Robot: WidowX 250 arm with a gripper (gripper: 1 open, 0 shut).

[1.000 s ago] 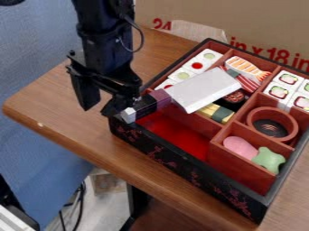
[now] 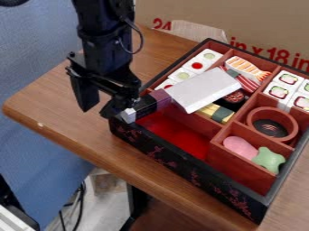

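Observation:
A black bento box [image 2: 220, 193] with red compartments holds toy sushi pieces, a red ring [image 2: 272, 123], a pink piece [image 2: 239, 147] and a green piece [image 2: 268, 160]. My black gripper [image 2: 126, 114] is at the box's left side, low over its rim, by the dark purple, white-ended handle of a white flat object. A white flat rectangular object [image 2: 204, 88] lies tilted over the box's upper-left compartments, extending toward the gripper. Whether the fingers are shut on anything is hard to tell. The lower-left red compartment [image 2: 183, 138] is empty.
The wooden table [image 2: 54, 104] is clear to the left of the box. A cardboard box [image 2: 241, 18] stands behind. Cables and floor show below the table edge.

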